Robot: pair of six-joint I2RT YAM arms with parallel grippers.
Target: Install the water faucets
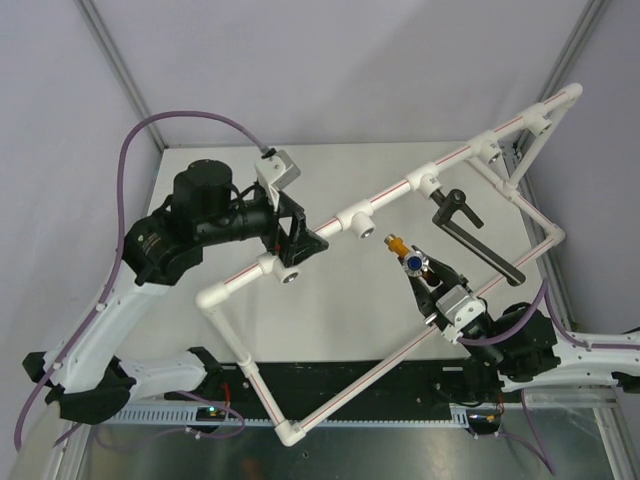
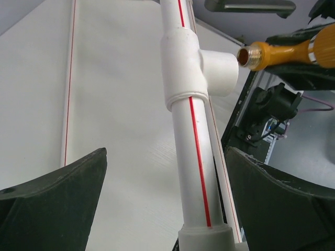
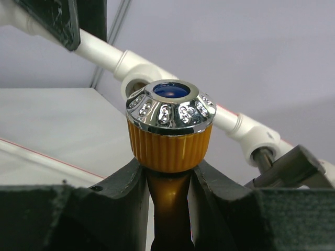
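My right gripper (image 1: 425, 280) is shut on an orange faucet (image 1: 398, 246) with a chrome, blue-centred cap (image 3: 170, 107), its threaded end (image 2: 250, 56) pointing toward the pipe, just apart from a tee fitting (image 1: 362, 222). My left gripper (image 1: 297, 235) stands open over the upper pipe, its two dark fingers either side of the red-striped pipe (image 2: 192, 157) in the left wrist view. A black faucet (image 1: 480, 245) with a lever sits on another tee (image 1: 428, 183) to the right.
The white pipe frame (image 1: 365, 375) spans the board, with more tee fittings (image 1: 488, 150) at the upper right and one beside my left gripper. The pale board (image 1: 260, 170) is clear behind the upper pipe.
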